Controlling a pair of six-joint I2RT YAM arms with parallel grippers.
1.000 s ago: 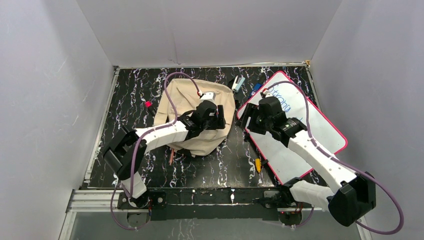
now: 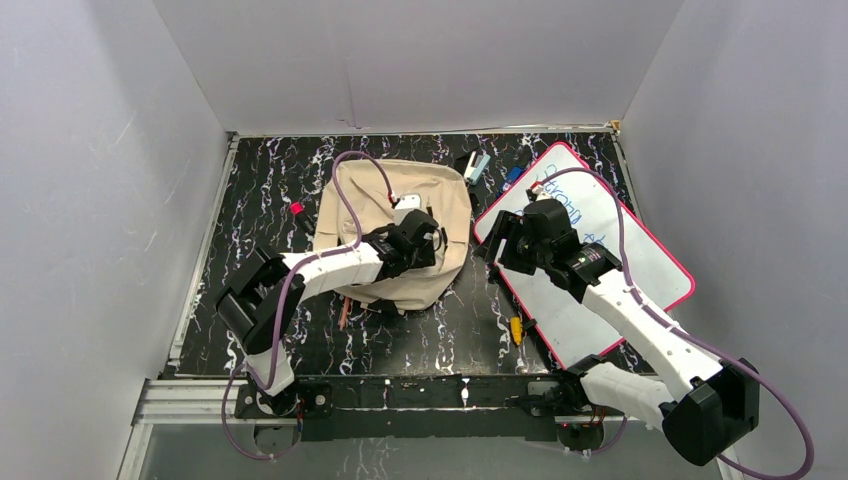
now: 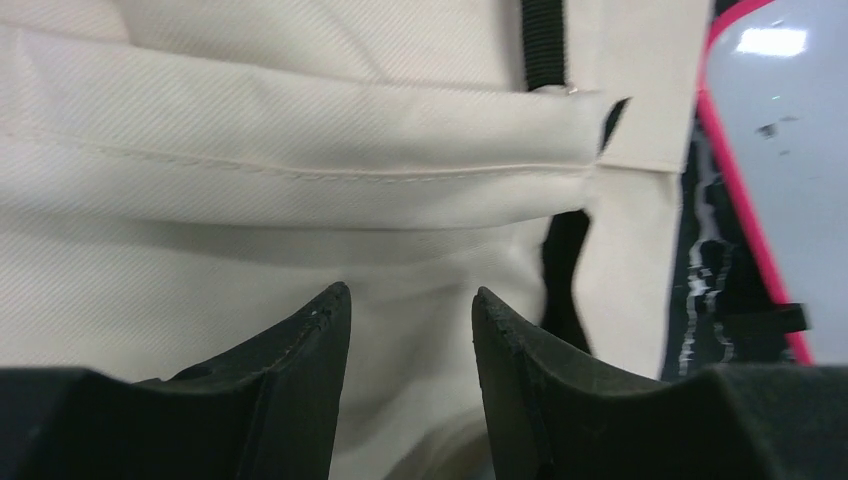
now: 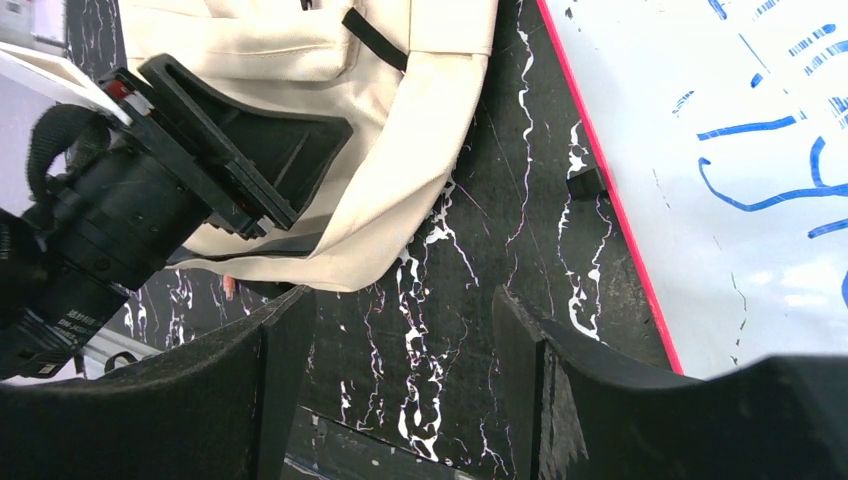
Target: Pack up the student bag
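A beige cloth bag [image 2: 345,205] with black straps lies in the middle of the dark marbled table. Over it reaches my left arm, its gripper [image 2: 428,243] low against the cloth. In the left wrist view the fingers [image 3: 318,350] stand somewhat apart, with a blurred tan fold of the bag [image 3: 445,450] between them near the bottom edge; a stitched hem of the bag lies beyond. My right gripper is open and empty, above bare table between the bag and a red-edged whiteboard [image 4: 720,260]. The bag's inside is hidden.
Blue writing marks the whiteboard, which fills the right side. A red-capped dark item [image 2: 298,212] lies left of the bag, a light-blue item [image 2: 477,168] behind it, and a yellow-and-black item [image 2: 516,330] by the whiteboard. Bare table lies in front.
My left gripper has turned and shifted slightly over the bag, and the bag's left edge has shifted a little right. The right arm has moved slightly right.
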